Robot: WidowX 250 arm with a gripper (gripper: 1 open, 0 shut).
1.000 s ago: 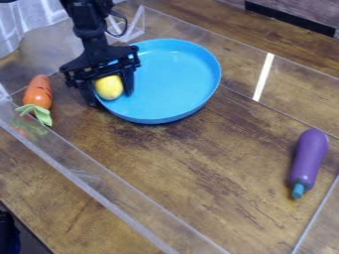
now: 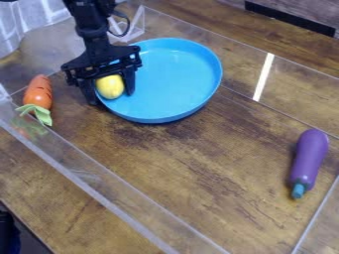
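Note:
The black gripper [image 2: 101,75] reaches down from the top left over the left part of a blue bowl [image 2: 179,74]. A yellow round object [image 2: 111,85] sits between its fingers at the bowl's left side. Whether the fingers grip it or only surround it is not clear.
An orange carrot [image 2: 39,96] with green top lies left of the bowl. A purple eggplant-like toy [image 2: 308,159] lies at the right. The wooden surface [image 2: 179,174] is bare below the bowl, with clear plastic edging around it.
The gripper and yellow object have shifted very slightly, with hardly any other visible difference.

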